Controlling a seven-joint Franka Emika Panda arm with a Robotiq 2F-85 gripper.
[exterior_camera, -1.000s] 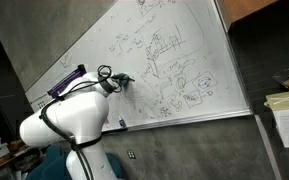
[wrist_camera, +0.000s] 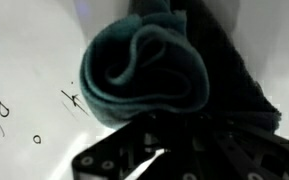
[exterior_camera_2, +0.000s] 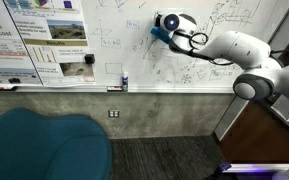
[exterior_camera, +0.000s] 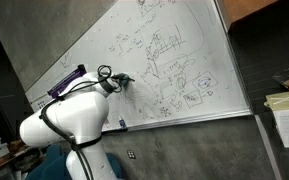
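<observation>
A teal-green cloth (wrist_camera: pixel 144 75), rolled and bunched, fills the middle of the wrist view, right in front of the whiteboard (wrist_camera: pixel 24 85). My gripper is shut on it; the cloth hides most of the fingers. In exterior view 1 the gripper (exterior_camera: pixel 122 78) is at the left part of the whiteboard (exterior_camera: pixel 174 60), with a bit of the cloth showing beside it. From the other side, the cloth (exterior_camera_2: pixel 160 34) appears as a small blue-green patch against the board's upper part. Whether it presses on the surface I cannot tell. Black writing covers much of the board.
A small bottle (exterior_camera_2: pixel 125 82) stands on the board's lower ledge. Posters (exterior_camera_2: pixel 59 40) hang left of the writing. A teal chair (exterior_camera_2: pixel 49 140) occupies the floor in front. At the right in exterior view 1 is a box (exterior_camera: pixel 286 100) with papers.
</observation>
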